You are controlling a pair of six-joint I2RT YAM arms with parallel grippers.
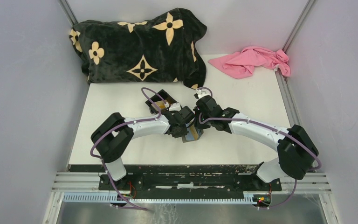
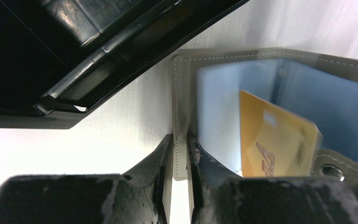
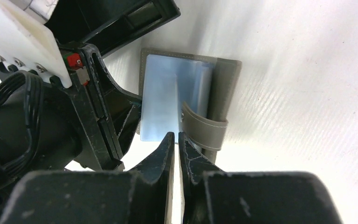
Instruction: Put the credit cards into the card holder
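The grey card holder (image 1: 192,133) with pale blue sleeves lies open beneath both grippers at the table's middle. My left gripper is shut on the holder's stitched edge; in that wrist view a gold card (image 2: 275,140) sits among the blue sleeves (image 2: 331,107). My right gripper is over the holder's near end, fingertips close together by the clear sleeve (image 3: 158,98) and strap (image 3: 203,128); whether anything is between them is unclear.
A black open box (image 1: 153,97) stands just behind the left gripper. A dark patterned blanket (image 1: 135,46) and pink cloth (image 1: 247,63) lie at the back. The table's front and sides are clear.
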